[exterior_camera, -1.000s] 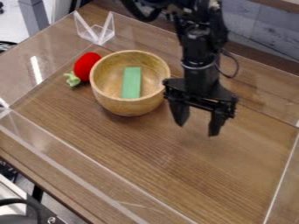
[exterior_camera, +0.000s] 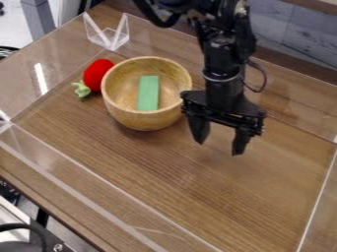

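The black gripper hangs over the middle of the wooden table, just right of a tan bowl, its two fingers apart and nothing visible between them. A green block lies inside the bowl. A red object with a green top lies left of the bowl.
A clear, angular object stands at the back left. The front and right of the table are bare. A wall runs along the back right, and cables hang beside the arm.
The gripper and arm have shifted slightly over the last second, with a small change in angle. The bowl, green block and red object have not visibly moved.
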